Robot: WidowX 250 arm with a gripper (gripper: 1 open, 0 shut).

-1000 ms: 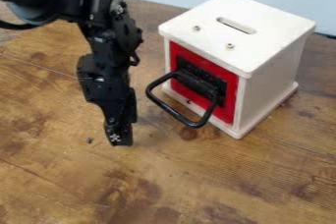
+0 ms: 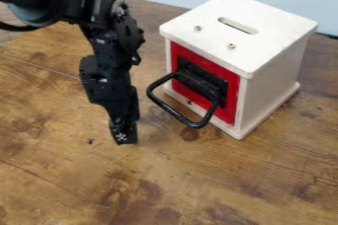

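My black gripper [image 2: 122, 132] points down at the wooden table, left of a white box [image 2: 268, 81] with a red front. Its fingertips are low, at or just above the wood; whether they are apart or closed is hard to make out. A black loop handle [image 2: 195, 122] sticks out from the dark centre of the box's red face, to the right of the gripper.
The wooden table [image 2: 79, 180] is clear in front and at the left, apart from small dark marks near the gripper. A pale wall runs behind the box at the back.
The arm and gripper have shifted very slightly. The box and its handle look the same.
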